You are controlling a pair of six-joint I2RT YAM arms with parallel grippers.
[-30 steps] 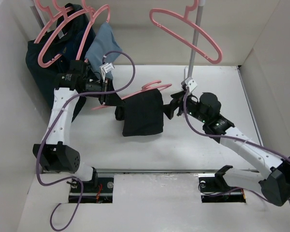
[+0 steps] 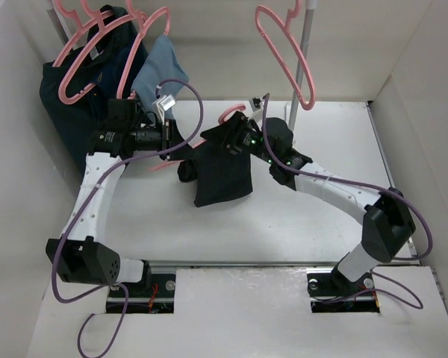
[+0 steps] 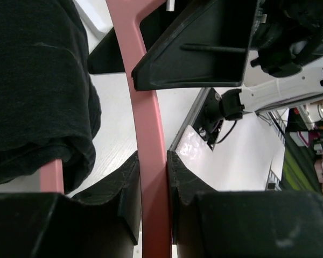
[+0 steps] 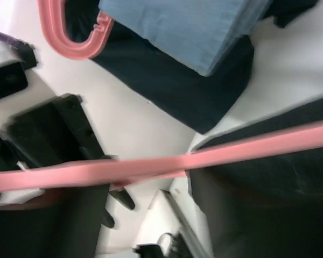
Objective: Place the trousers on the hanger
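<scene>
Dark trousers (image 2: 222, 179) are draped over the bar of a pink hanger (image 2: 164, 165) in the middle of the top view. In the left wrist view they form a thick black fold (image 3: 37, 80) around part of the hanger. My left gripper is shut on a bare pink strip of the hanger, a finger close against each side. My right gripper is open, its blurred fingers apart with a pink hanger strip crossing at the gap. In the top view it sits above the trousers' upper edge, partly covering the hanger.
Dark garments (image 2: 63, 97) and a blue cloth (image 2: 160, 71) hang with pink hangers at the upper left. An empty pink hanger (image 2: 280, 63) hangs from the rack at the upper right. The white table's right half (image 2: 336, 142) is clear.
My right gripper has moved left from beside the trousers to the hanger above them. The empty hanger at the upper right has swung round. My left gripper has hardly moved.
</scene>
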